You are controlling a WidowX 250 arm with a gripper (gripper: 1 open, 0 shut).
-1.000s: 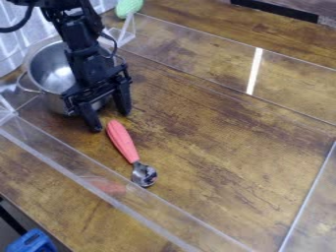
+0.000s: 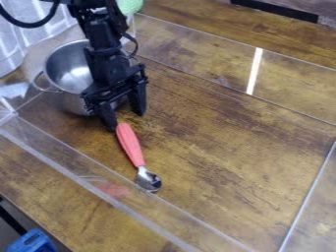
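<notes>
My black gripper (image 2: 113, 101) is low at the upper left, in front of a steel pot (image 2: 70, 79) with a handle. A pink-handled utensil (image 2: 130, 146) with a metal head lies on the wooden surface, its handle end at or just below my fingers. Whether the fingers touch it or are open or shut is unclear.
Clear plastic walls run along the front left and right. A green object (image 2: 128, 5) is at the top, a blue one (image 2: 34, 242) at the bottom left corner. The wooden middle and right are clear.
My gripper and arm have shifted slightly, and the pink utensil has moved a little to the right, its head slightly lower.
</notes>
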